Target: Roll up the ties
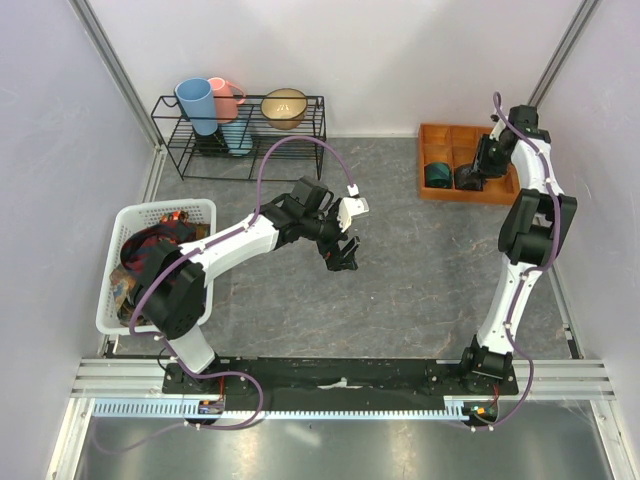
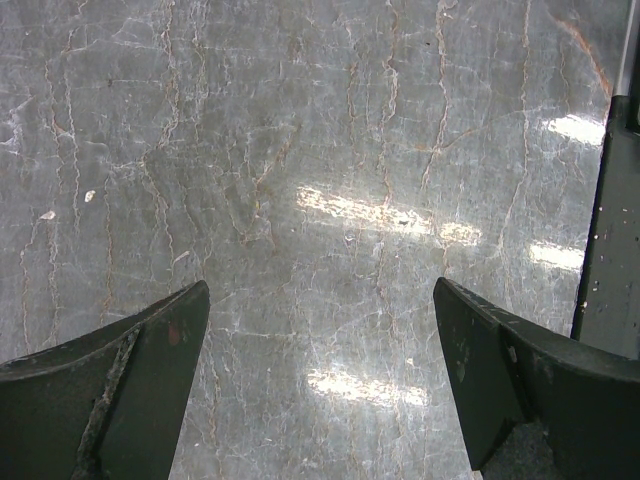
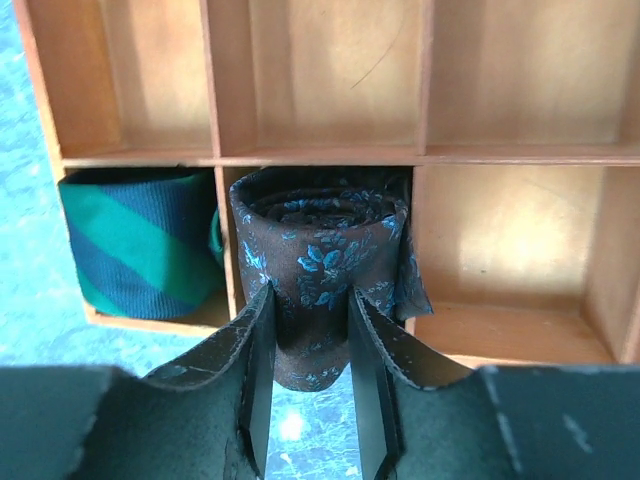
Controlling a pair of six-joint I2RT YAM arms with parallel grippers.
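Observation:
A rolled dark tie with blue flowers [image 3: 310,245] sits at a front compartment of the wooden organizer [image 3: 505,335], its near side bulging over the front wall. My right gripper is closed on that near side, with the roll between its fingers. To its left, a green and navy striped tie [image 3: 145,245] lies rolled in its own compartment. Over the bare grey table, my left gripper is open and empty. More folded ties [image 1: 160,238] fill the white basket at the left, partly covered by the left arm.
A black wire rack [image 1: 240,165] holding cups and a bowl [image 1: 284,108] stands at the back left. The white basket [image 1: 205,212] is beside the left arm. Other organizer compartments in the right wrist view are empty. The table's middle [image 1: 410,285] is clear.

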